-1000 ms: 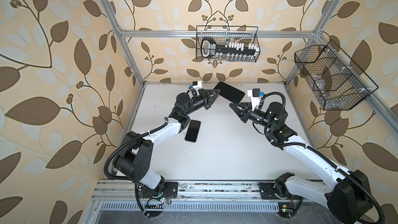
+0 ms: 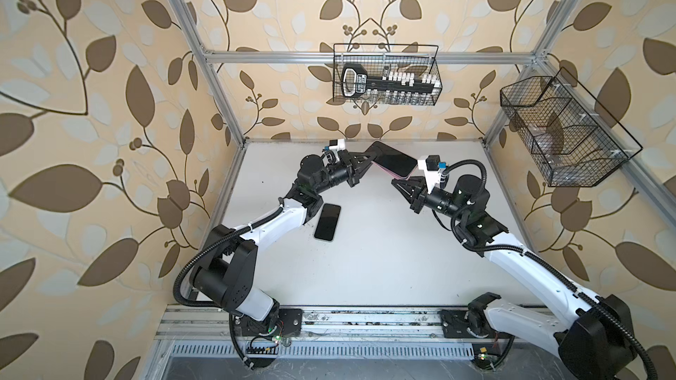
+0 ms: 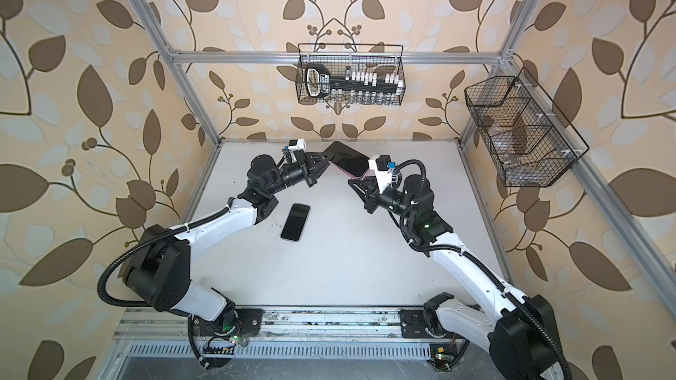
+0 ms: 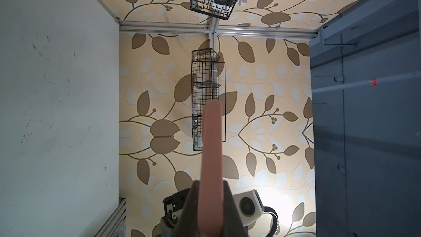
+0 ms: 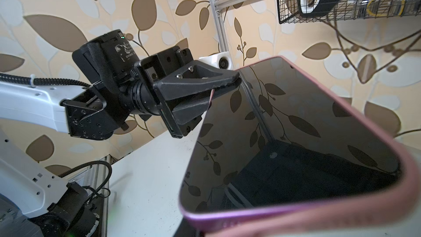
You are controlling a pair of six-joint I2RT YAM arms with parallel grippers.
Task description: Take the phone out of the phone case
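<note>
A phone with black screen (image 5: 289,140) in a pink case (image 5: 388,144) is held tilted above the table between my two grippers. My right gripper (image 2: 396,183) is shut on it at its right end; its fingers are mostly hidden in the right wrist view. My left gripper (image 2: 370,156) is shut at the opposite end, at the edge where the pink rim shows. In the left wrist view the pink case edge (image 4: 210,149) runs edge-on up the middle, hiding much behind it.
A second phone (image 2: 327,222) lies on the white table (image 2: 274,169), left of centre. A wire basket (image 2: 386,98) with items hangs on the back wall, another (image 2: 570,140) on the right. The front of the table is clear.
Both arms have shifted very slightly to the right and down, the phone and case moving with them.
</note>
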